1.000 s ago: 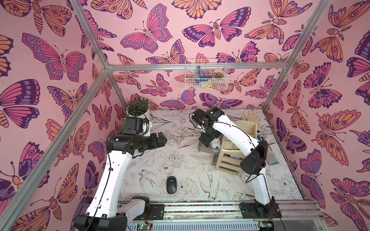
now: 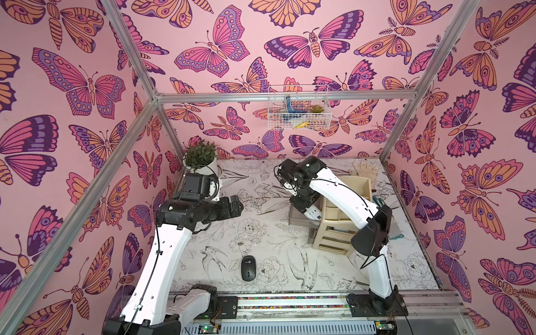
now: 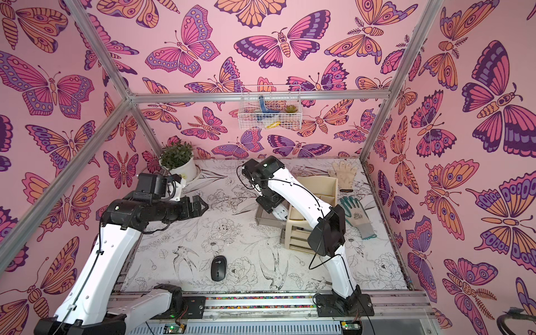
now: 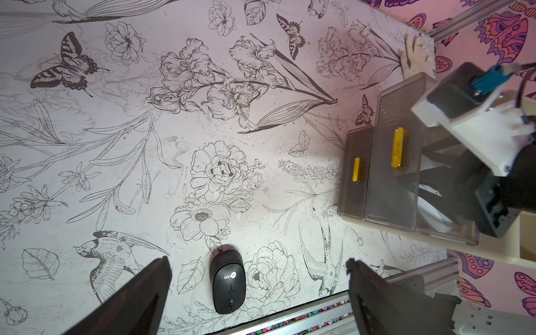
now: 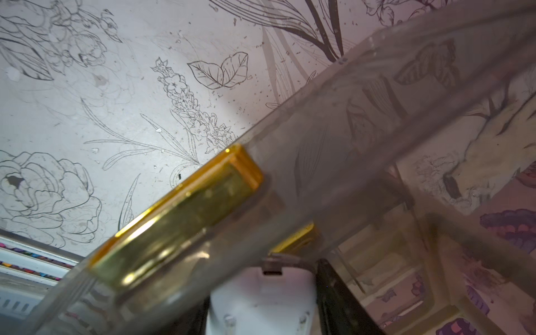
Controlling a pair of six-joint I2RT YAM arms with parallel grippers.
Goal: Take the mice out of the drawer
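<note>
A black mouse (image 2: 248, 268) lies on the table, below my left gripper, which hangs open and empty over the table's left middle. The beige organizer (image 3: 311, 237) has smoky drawers with yellow handles (image 4: 398, 147); the upper drawer (image 3: 268, 218) is pulled out. A white mouse (image 2: 312, 212) is in that drawer, under my right gripper (image 2: 304, 205). In the right wrist view the white mouse (image 5: 262, 296) shows behind the drawer's front, between dark fingers; whether they grip it I cannot tell.
A potted plant (image 3: 174, 153) stands at the back left. Work gloves (image 3: 357, 217) lie beside and behind the organizer at the right. A wire basket (image 2: 298, 120) hangs on the back wall. The middle of the table is clear apart from the black mouse.
My right gripper has shifted slightly down and right over the white mouse in the drawer. The left arm has moved a little to the right.
</note>
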